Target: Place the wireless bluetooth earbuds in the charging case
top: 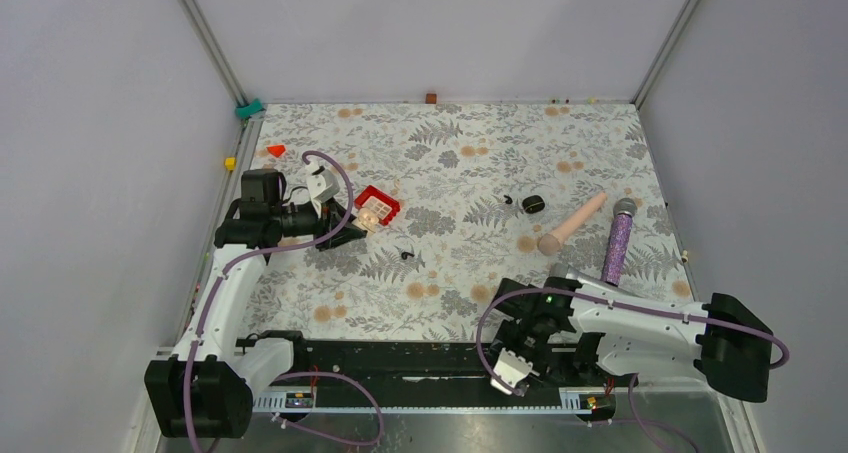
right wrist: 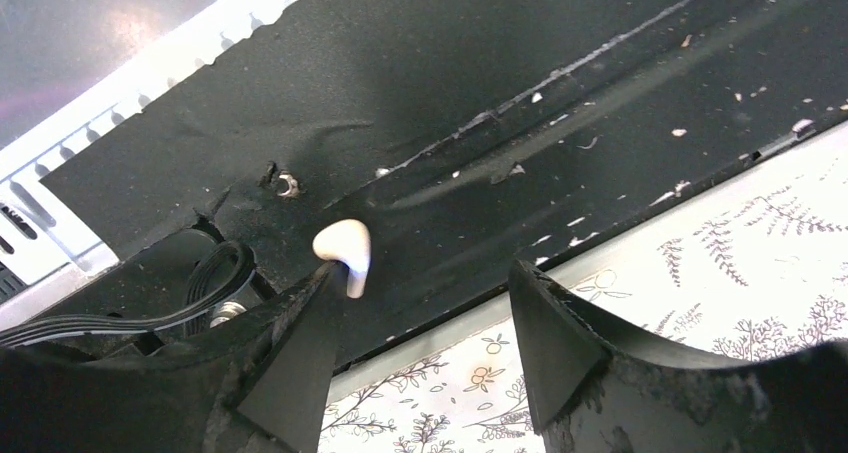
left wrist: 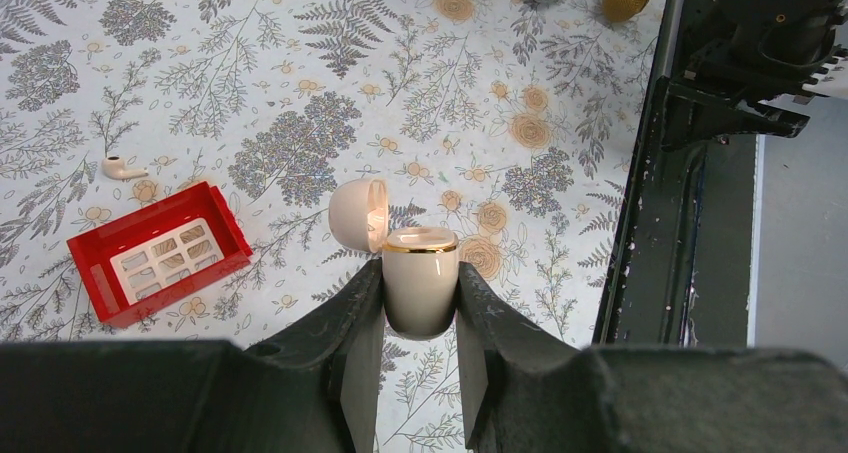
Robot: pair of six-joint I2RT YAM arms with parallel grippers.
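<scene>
My left gripper is shut on a white charging case, its lid standing open. A white earbud lies on the cloth near the red tray. Another white earbud lies low on the black strip beyond the table's front edge in the right wrist view, between the fingertips of my part-open right gripper as seen from above, nearer the left finger. A black earbud lies mid-table.
A black case with an earbud beside it, a flesh-coloured microphone-like rod and a purple microphone lie at the right. The back middle of the table is clear.
</scene>
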